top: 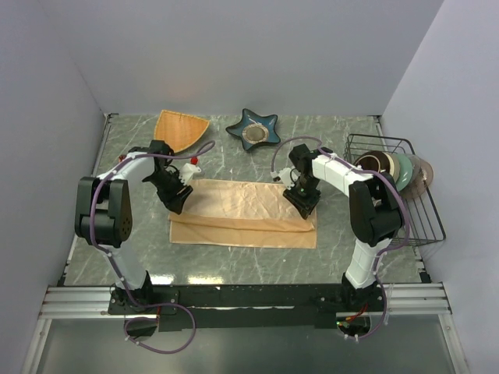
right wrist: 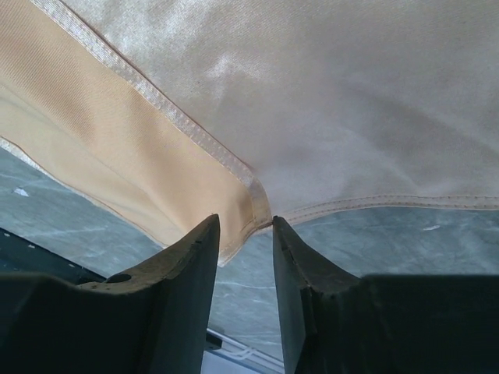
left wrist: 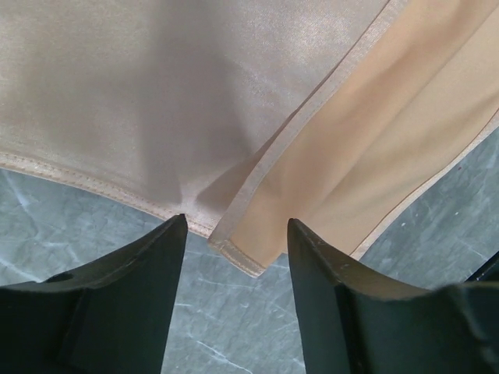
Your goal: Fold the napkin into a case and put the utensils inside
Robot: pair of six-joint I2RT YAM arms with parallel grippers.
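Note:
A peach napkin (top: 242, 199) lies across the middle of the table, long side left to right. A folded strip (top: 242, 223) of it runs along its lower part, turned partly over the near section. In the left wrist view, my left gripper is part open at one end corner of the fold, with nothing gripped between its fingers. At the opposite end, my right gripper stands part open in a narrower gap, with the fold's corner (right wrist: 257, 210) just beyond its fingertips. No utensils can be made out clearly.
An orange leaf-shaped mat (top: 179, 130) and a blue star-shaped dish (top: 254, 130) lie at the back. A black wire rack (top: 425, 226) with several plates and bowls stands at the right. Bare marble table (top: 242, 266) shows in front of the napkin.

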